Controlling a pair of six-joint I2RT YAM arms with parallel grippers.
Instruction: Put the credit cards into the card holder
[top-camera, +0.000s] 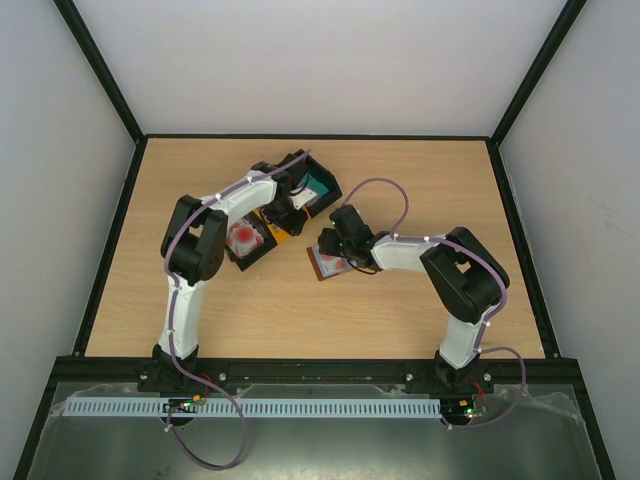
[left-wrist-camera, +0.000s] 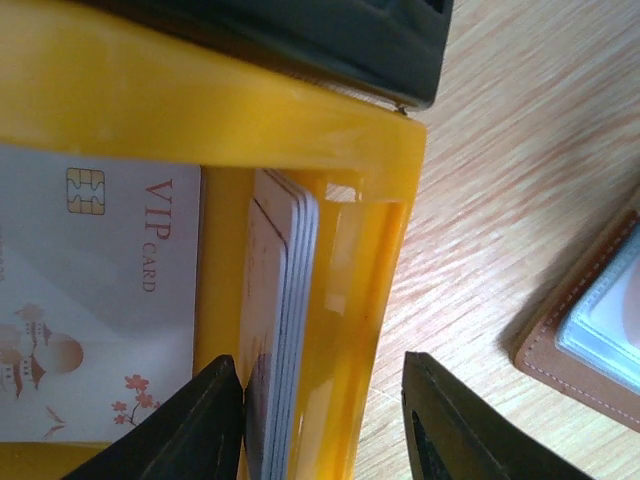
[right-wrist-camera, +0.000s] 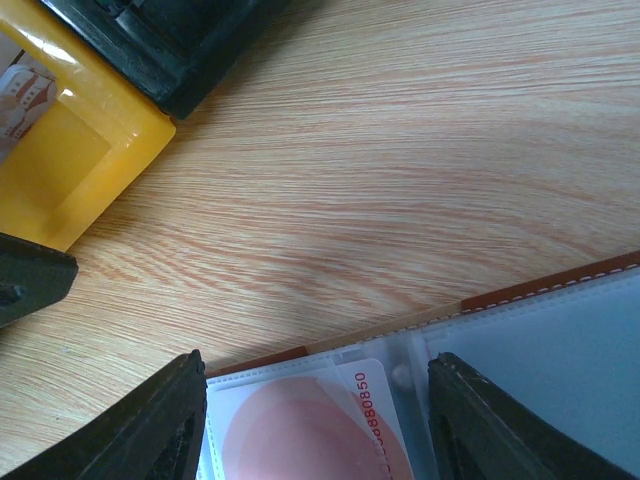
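In the left wrist view a yellow tray (left-wrist-camera: 250, 110) holds a white VIP card (left-wrist-camera: 100, 300) and a small upright stack of cards (left-wrist-camera: 275, 330) at its side. My left gripper is open around that stack and the tray wall, one finger at the stack. The brown card holder (left-wrist-camera: 540, 350) lies on the table to the right. In the right wrist view its clear sleeves show, one with a pink-and-white card (right-wrist-camera: 300, 430) in it. My right gripper stands open low over that sleeve.
Dark trays (top-camera: 320, 180) flank the yellow one on the back left of the table. Bare wood lies at the front and right.
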